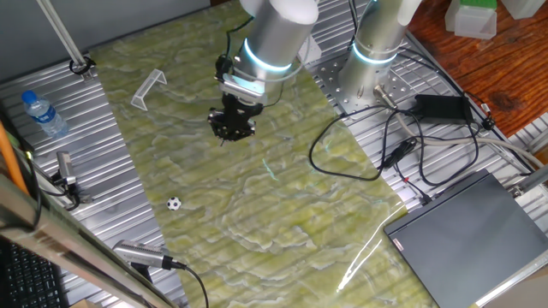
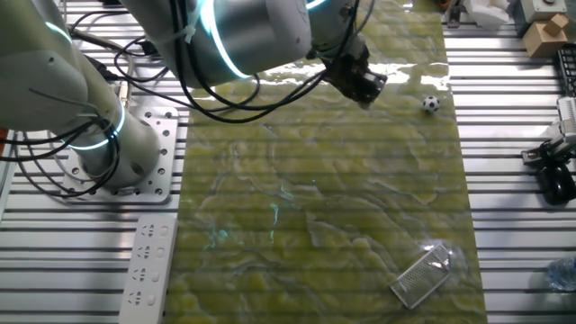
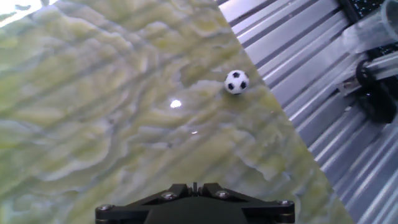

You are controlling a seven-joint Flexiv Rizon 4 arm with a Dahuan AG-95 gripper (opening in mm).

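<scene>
A small black-and-white football (image 1: 174, 204) rests on the green marbled mat near its left edge in exterior view 1. In the wrist view the ball (image 3: 236, 82) lies ahead of my gripper, a little to the right. The gripper's black fingers meet at the tip, with nothing showing between them. Exterior view 1 has the gripper (image 1: 229, 135) above the mat, clear of the ball, between it and the arm's base. A small white goal frame (image 1: 149, 89) stands on the mat toward the upper left; exterior view 2 shows the same goal (image 2: 423, 276) with its netted face.
Metal slats flank the mat (image 1: 257, 222). A water bottle (image 1: 44, 115) and a camera on a mount (image 1: 141, 254) stand off its left side. To the right lie a black cable loop (image 1: 360, 177) and a closed laptop (image 1: 471, 239). Most of the mat is bare.
</scene>
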